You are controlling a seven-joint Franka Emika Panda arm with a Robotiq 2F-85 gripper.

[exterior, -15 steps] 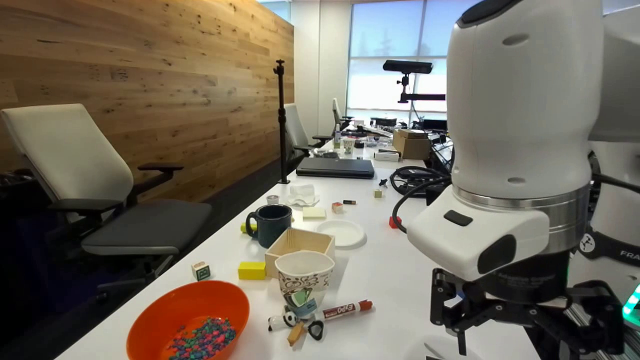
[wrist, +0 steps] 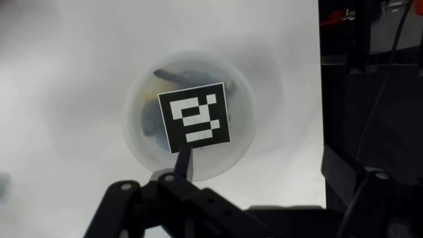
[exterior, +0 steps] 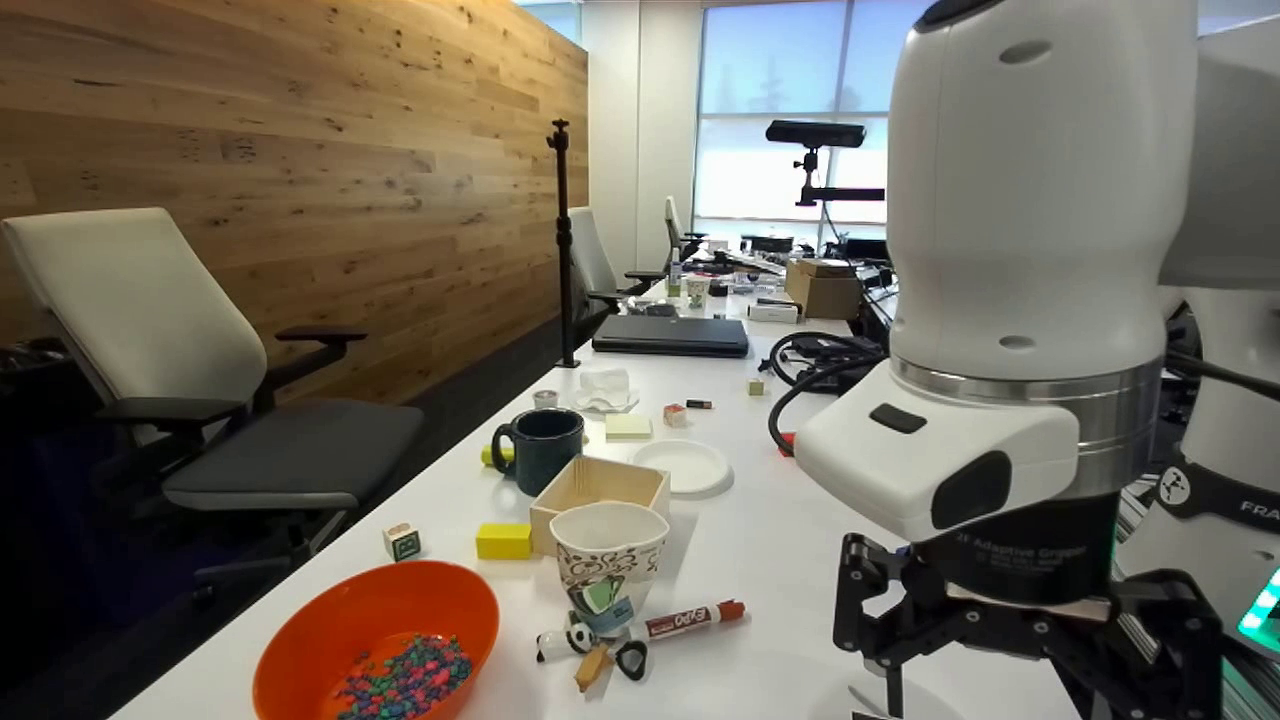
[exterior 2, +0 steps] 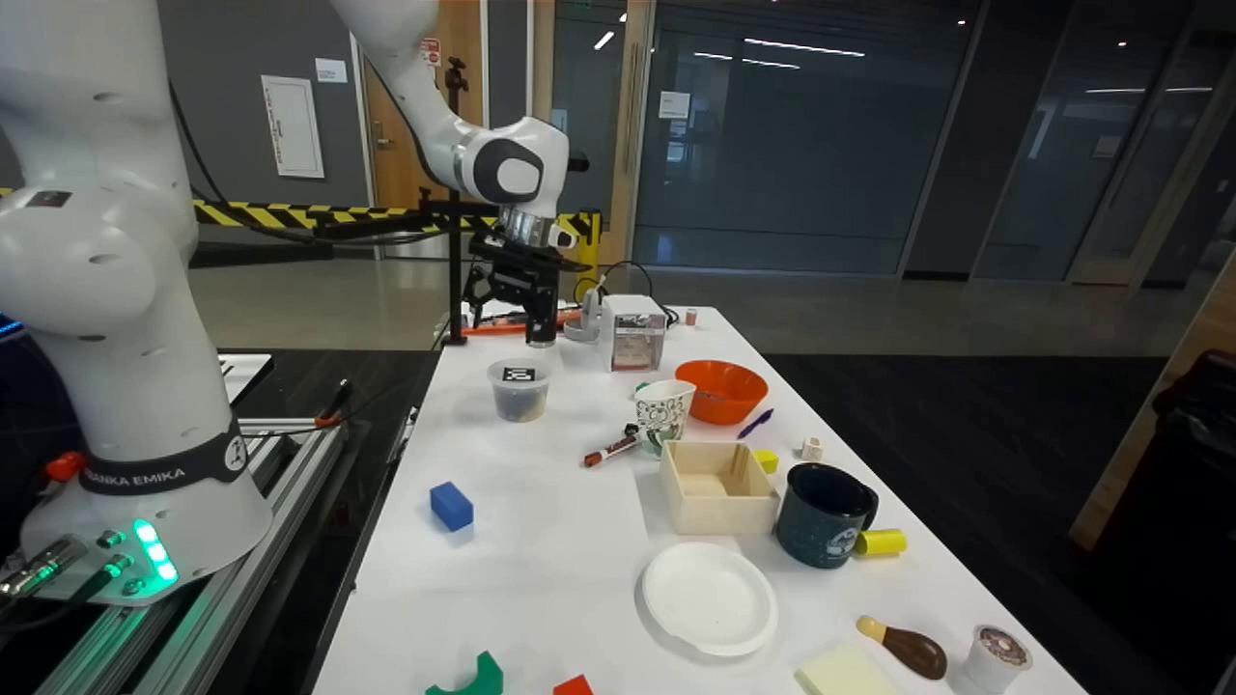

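A round translucent tub (wrist: 136, 131) with a black-and-white marker square (wrist: 198, 117) on top and dark items inside sits on the white table. Exterior view 2 shows the same tub (exterior 2: 520, 400) upright near the table's left edge. My gripper (exterior 2: 507, 322) hangs above and behind it there, its fingers wide apart. Seen from the wrist, one finger (wrist: 183, 162) overlaps the tub's near edge, while the other finger (wrist: 343, 174) lies past the table edge. Nothing is between them. In exterior view 1 the gripper (exterior: 1020, 696) is at the lower right, partly cut off.
An orange bowl (exterior 2: 720, 394), patterned paper cup (exterior 2: 663, 407), marker (exterior 2: 610, 452) and wooden box (exterior 2: 720, 510) stand to the tub's right in exterior view 2. A white box (exterior 2: 633, 332) is behind. Bare table lies around a blue block (exterior 2: 452, 506).
The arm and its open gripper have shifted slightly left in exterior view 1, and the arm's cable with them. The tabletop objects look unmoved.
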